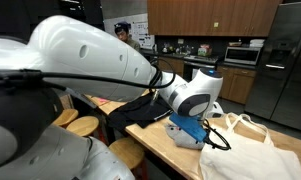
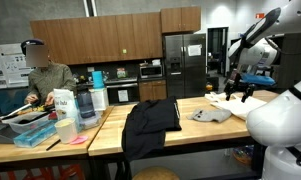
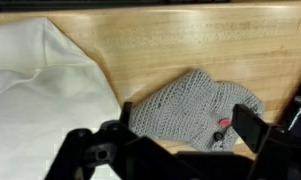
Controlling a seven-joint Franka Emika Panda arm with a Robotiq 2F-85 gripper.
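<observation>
Over the wooden table, my gripper stands open above a grey knitted cloth [image 3: 190,112] in the wrist view, its two fingers wide apart. A red spot and dark spots mark the cloth. The cloth appears to lie flat on the table, and no part of it is seen gripped. In exterior view 1 the grey cloth [image 1: 186,134] is partly behind the arm. A white cloth [image 3: 45,105] spreads beside it, and in exterior view 1 this white cloth [image 1: 252,155] covers the table's right side. A black cloth [image 2: 152,127] lies farther along the table.
Bare wood [image 3: 160,35] shows above the grey cloth in the wrist view. Stools [image 1: 127,152] stand by the table edge. A person [image 2: 52,75] is behind the far counter, which holds bottles and containers [image 2: 85,108]. Cabinets and a fridge [image 2: 184,60] line the back.
</observation>
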